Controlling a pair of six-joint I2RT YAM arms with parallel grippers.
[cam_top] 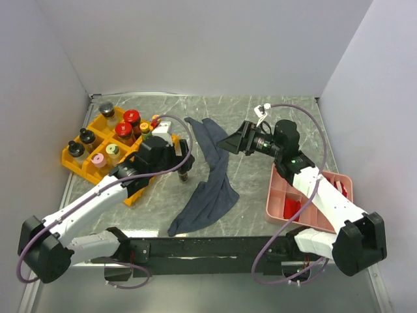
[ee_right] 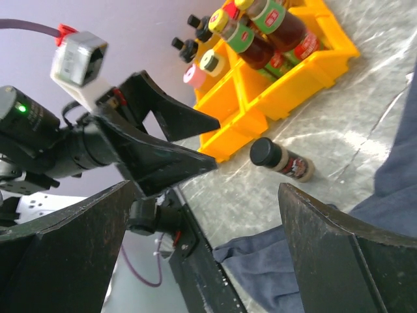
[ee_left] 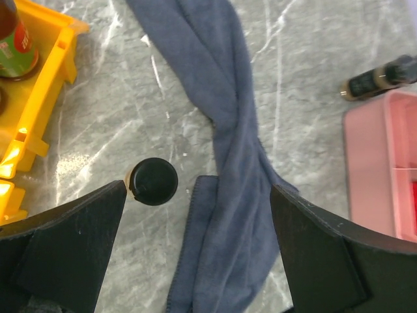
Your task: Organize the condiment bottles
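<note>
A small dark-capped bottle [ee_right: 296,165] stands on the table between the yellow rack and the blue cloth. In the left wrist view its black cap [ee_left: 154,181] shows between the spread fingers of my left gripper, which is open above it. The yellow rack [ee_right: 260,111] at the left holds several bottles, among them red-lidded jars [cam_top: 131,117], dark-capped ones [cam_top: 77,149] and yellow-capped sauces [ee_right: 266,14]. My right gripper [cam_top: 225,145] hangs open and empty over the cloth. Another dark bottle [ee_left: 374,81] appears beside the pink bin in the left wrist view.
The blue cloth [cam_top: 212,186] lies crumpled down the middle of the table. A pink divided bin [cam_top: 273,202] with red packets sits at the right under the right arm. Bare table shows at the back centre.
</note>
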